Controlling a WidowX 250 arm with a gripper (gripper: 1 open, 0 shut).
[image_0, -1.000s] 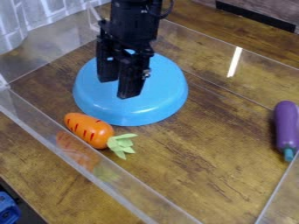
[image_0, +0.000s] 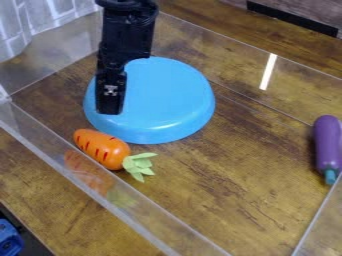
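Note:
A toy carrot (image_0: 102, 147) with pale green leaves lies on the wooden surface, just in front of a round, upside-down-looking blue plastic piece (image_0: 158, 105). My black gripper (image_0: 110, 92) hangs over the left part of the blue piece, behind the carrot and apart from it; whether its fingers are open or shut is unclear. A purple eggplant-like toy (image_0: 327, 145) lies at the right edge.
Clear plastic walls run along the left, front and right of the wooden area (image_0: 241, 190). A small blue object (image_0: 6, 238) shows at the bottom left corner.
My gripper has moved left across the blue piece, toward its left edge. The carrot, blue piece and purple toy have stayed in place.

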